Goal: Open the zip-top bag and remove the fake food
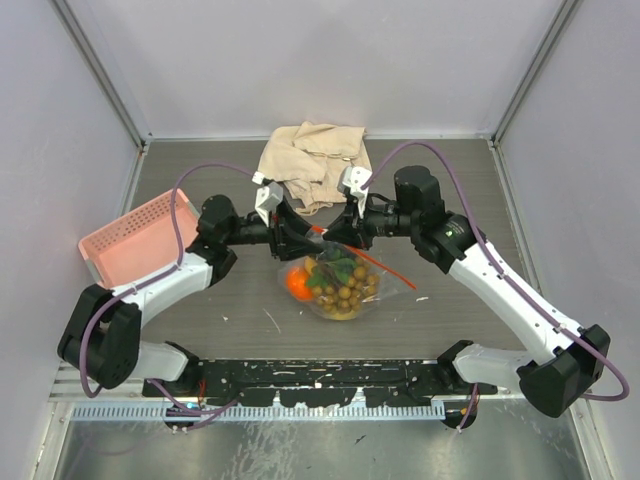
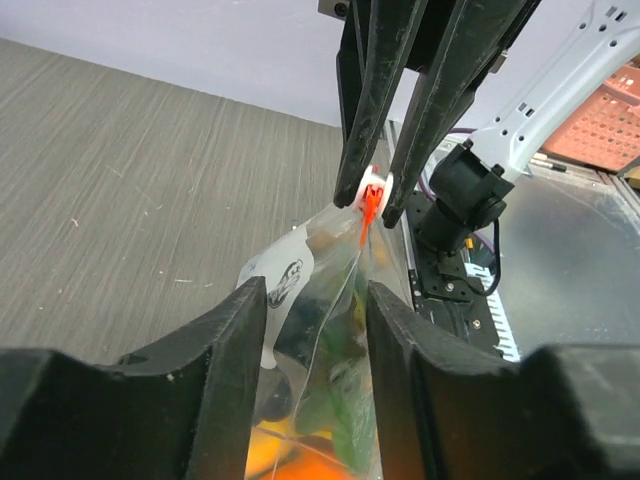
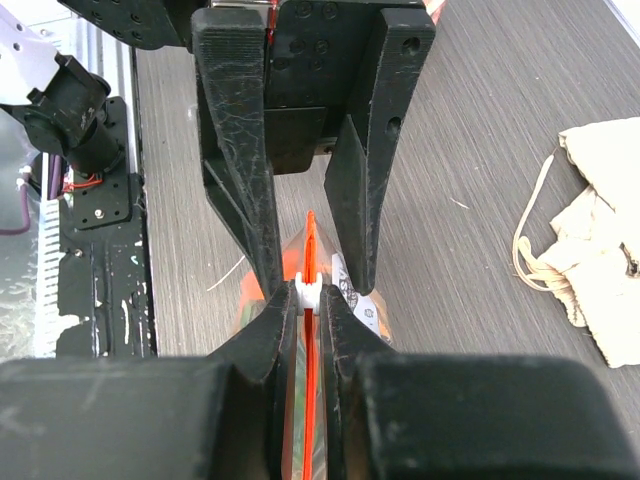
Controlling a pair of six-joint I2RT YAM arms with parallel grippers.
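Observation:
The clear zip top bag (image 1: 340,295) holds fake food: orange, green leaves and several small round pieces, with a red zip strip along its top. My right gripper is shut on that strip near the bag's top corner. My left gripper is part open around the same end of the bag, its fingers either side of the crumpled plastic; in the right wrist view its fingertips stand just beyond the right gripper's.
An empty pink basket (image 1: 135,260) sits at the left. A folded beige cloth bag (image 1: 310,160) with a cord lies at the back. Bare table (image 1: 460,320) surrounds the bag.

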